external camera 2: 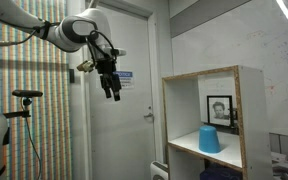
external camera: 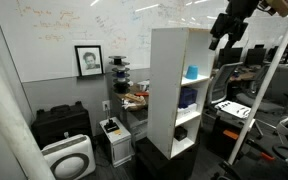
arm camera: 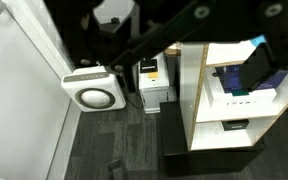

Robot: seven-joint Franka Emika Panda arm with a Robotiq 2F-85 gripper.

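Observation:
A blue cup [external camera: 192, 72] stands on the top shelf of the white shelf unit [external camera: 165, 85]. It also shows in exterior view 2 as a blue cup [external camera 2: 209, 140], apparently upside down, wider at its base. My gripper [external camera: 222, 42] hangs in the air above the cup's level. In exterior view 2 the gripper [external camera 2: 112, 92] is in front of the door, clear of the unit. Its fingers are open, with nothing between the fingers. From the wrist, only a sliver of the cup [arm camera: 257, 41] appears beside a dark finger.
Dark blue items [external camera: 187, 97] lie on the middle shelf, and a black box [external camera: 180, 133] on the lowest. A white appliance [arm camera: 95, 91] sits on the floor left of the unit. A pole [external camera: 269, 75] rises near the arm.

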